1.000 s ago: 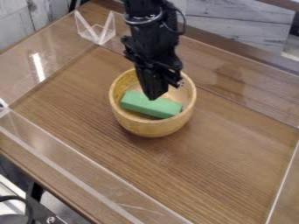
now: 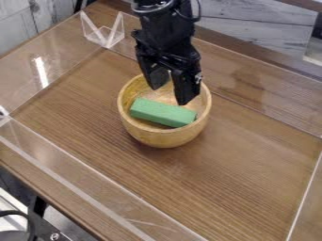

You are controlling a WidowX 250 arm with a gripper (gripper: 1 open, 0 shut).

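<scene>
A round yellow-tan bowl (image 2: 161, 136) sits on the wooden table with a green block (image 2: 161, 112) lying inside it. The black gripper (image 2: 169, 87) hangs from the top of the view, its fingers down over the back part of the bowl, behind the green block. The fingers appear spread apart, with nothing visible between them.
A clear plastic piece (image 2: 104, 28) lies at the back left. The wooden table (image 2: 234, 179) is otherwise clear around the bowl. A black cable runs at the lower left corner.
The gripper has moved slightly higher above the bowl, and its fingers now look more spread. The bowl and block have not visibly moved.
</scene>
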